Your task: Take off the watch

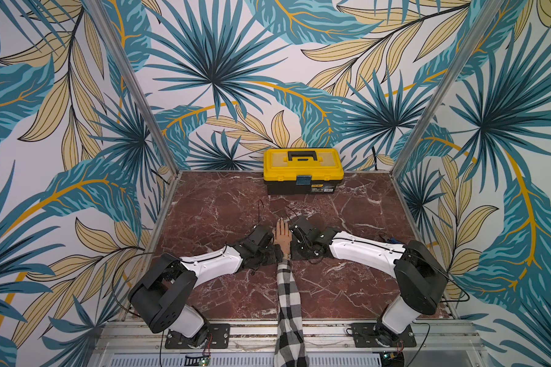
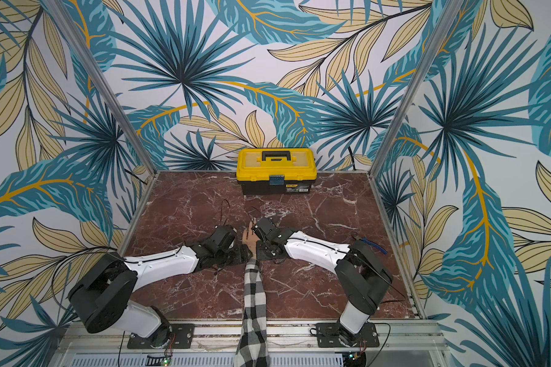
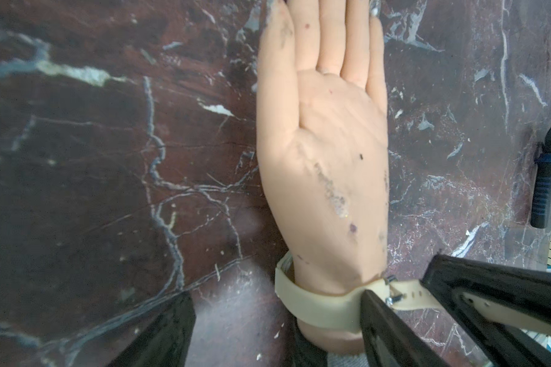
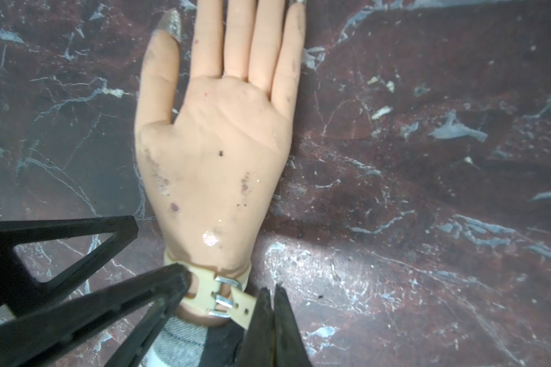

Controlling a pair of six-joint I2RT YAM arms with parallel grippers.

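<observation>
A mannequin hand lies palm up on the marble table, wearing a cream watch strap round its wrist, with a metal buckle; a checked sleeve runs toward the front. My left gripper is over the wrist, fingers apart around part of the strap. My right gripper is shut at the strap's tail beside the buckle; the tail runs to its fingertips, and how much is between them is unclear. The watch's face is hidden.
A yellow toolbox stands at the back of the table. Blue-handled pliers lie near the right edge. The left of the table is clear.
</observation>
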